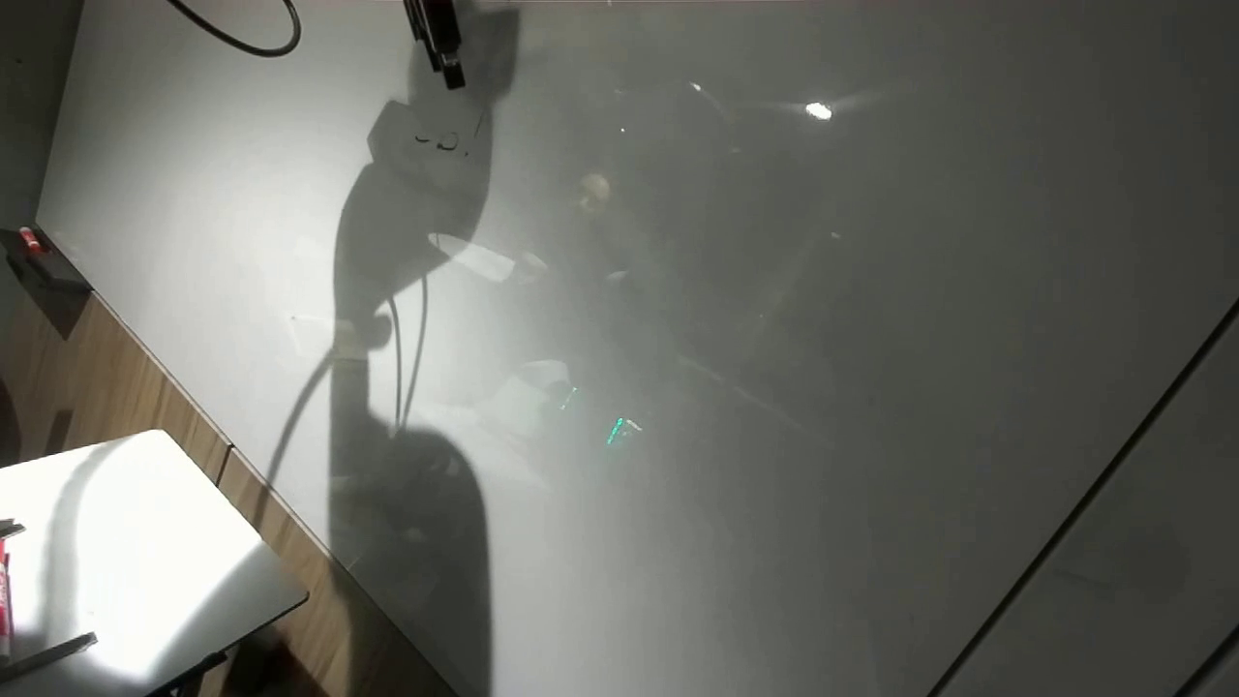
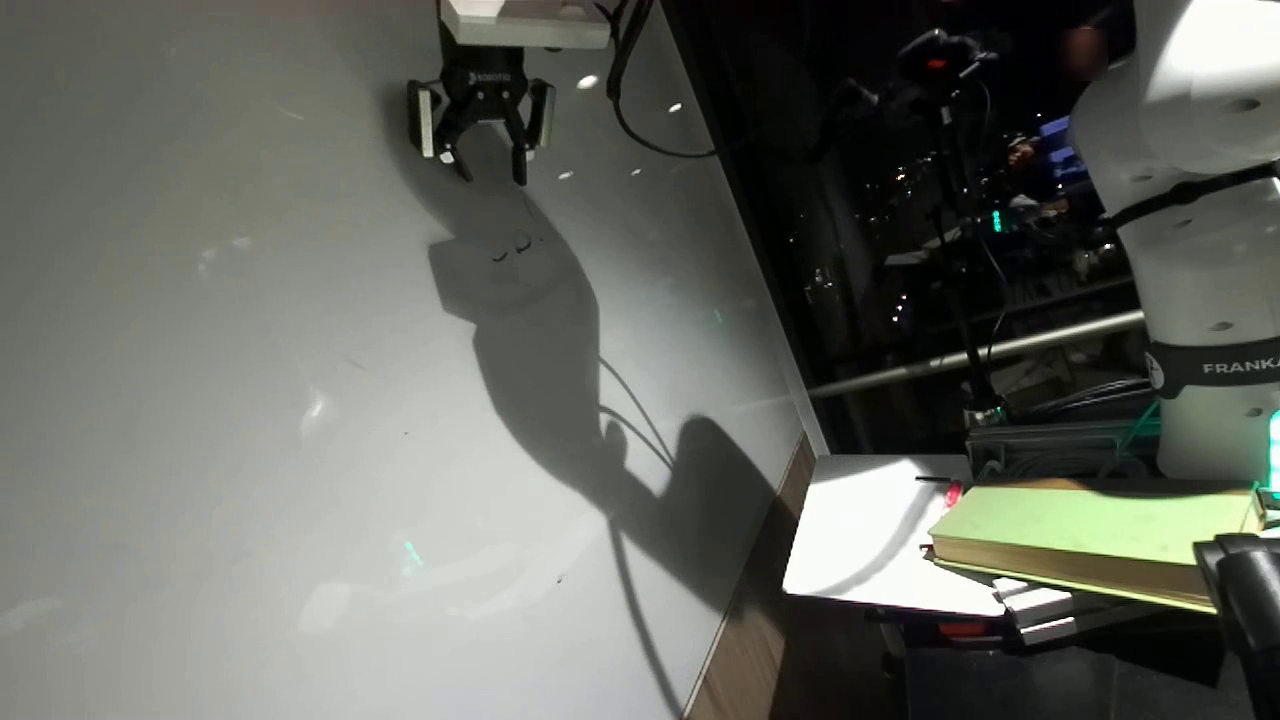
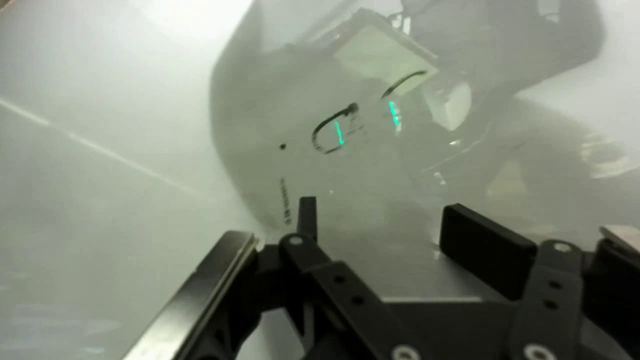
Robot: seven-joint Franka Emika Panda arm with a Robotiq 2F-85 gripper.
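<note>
A large whiteboard point(image 1: 720, 500) fills most of exterior view 1. A few black pen marks point(image 1: 446, 143) lie on it, within the arm's shadow. In the wrist view a curved stroke point(image 3: 316, 135), a shorter stroke point(image 3: 403, 83), a dot point(image 3: 283, 146) and a faint line point(image 3: 285, 201) are visible ahead of the fingers. My gripper point(image 2: 492, 178) is at the top of exterior view 2, above the marks, its fingers apart and nothing seen between them. Only the gripper's dark end shows at the top edge of exterior view 1.
A small white table point(image 1: 151, 546) stands at lower left, with a red marker point(image 1: 5, 598) at its edge. A black holder point(image 1: 52, 267) is on the board's left edge. In exterior view 2, a green book point(image 2: 1092, 516) lies near the white robot base point(image 2: 1212, 288). The board's middle is clear.
</note>
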